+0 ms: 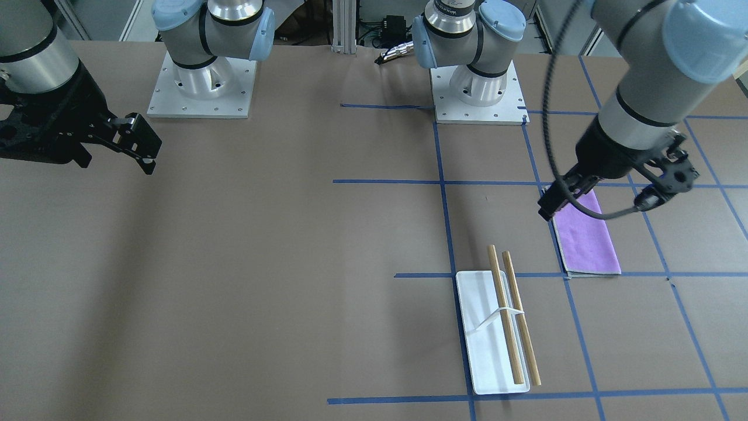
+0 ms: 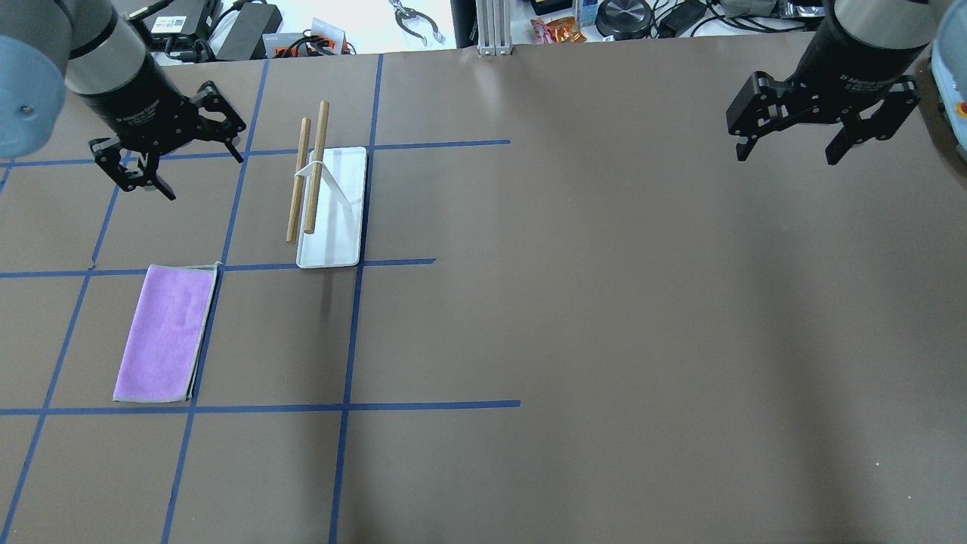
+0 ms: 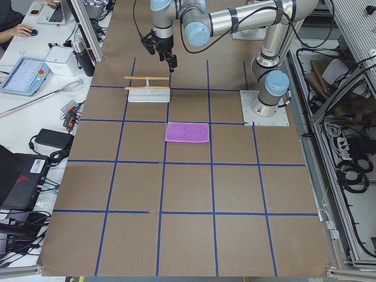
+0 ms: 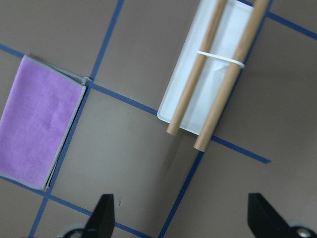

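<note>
A white rectangular tray [image 1: 478, 358] with two wooden rods [image 1: 509, 337] on it, joined by a white band, lies on the taped floor; in the wrist view it sits upper right [image 4: 181, 64]. A folded purple cloth [image 1: 585, 242] lies beside it, left of the tray in the top view [image 2: 165, 334]. My gripper hangs above and between these, in the top view near the upper left [image 2: 199, 177], apart from both, its fingers spread open with nothing between them.
A second arm's black gripper [image 2: 816, 118] hangs at the top right of the top view. The wide floor right of the tray is bare. Cables and tools lie beyond the edges.
</note>
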